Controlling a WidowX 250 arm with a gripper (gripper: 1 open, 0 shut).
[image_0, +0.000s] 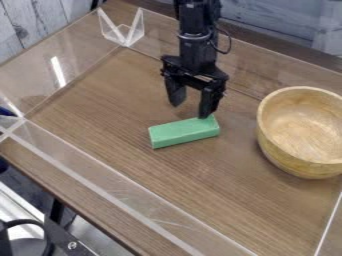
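My black gripper (193, 98) hangs from the arm at the top middle, low over the wooden table, with its fingers apart and nothing seen between them. Just in front of it lies a green rectangular block (183, 131), set slightly at an angle. The gripper's fingertips are behind and above the block's right half; whether they touch it I cannot tell.
A large tan bowl (301, 130) stands at the right. A clear, V-shaped plastic piece (122, 28) is at the back left. Cables and a dark object (27, 240) are at the front left corner. The table's left and front middle are clear.
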